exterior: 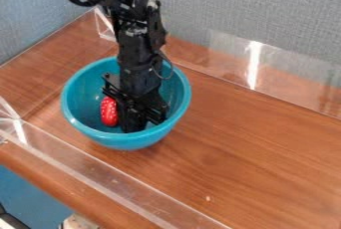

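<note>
A teal bowl (87, 99) rests on the wooden counter. My black gripper (131, 109) reaches down into it from above, its fingers low inside. A red strawberry (110, 112) lies in the bowl at the left of the gripper, partly hidden by it. Whether the fingers touch or hold the berry cannot be made out.
A clear low barrier (253, 64) runs along the back by the grey wall, and another along the front left edge. The counter (266, 163) to the right of the bowl is bare.
</note>
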